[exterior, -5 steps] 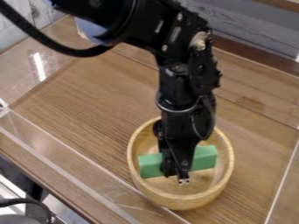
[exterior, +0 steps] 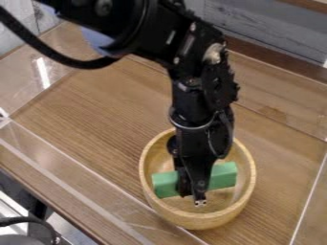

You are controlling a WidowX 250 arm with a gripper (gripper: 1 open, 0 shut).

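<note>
A light wooden bowl [exterior: 240, 205] rests on the wooden table at the lower middle. Inside it a green block [exterior: 167, 184] lies crosswise. My black gripper [exterior: 197, 188] reaches down into the bowl from above, shut on the green block, with its fingertips partly in front of it.
The wooden table [exterior: 96, 115] is bare to the left and right of the bowl. A clear edge strip runs along the left side, with cables beyond it at the lower left. A pale wall stands at the back, and a bluish object is partly hidden behind the arm at the top left.
The gripper and arm have shifted very slightly; the green block and bowl look nearly the same.
</note>
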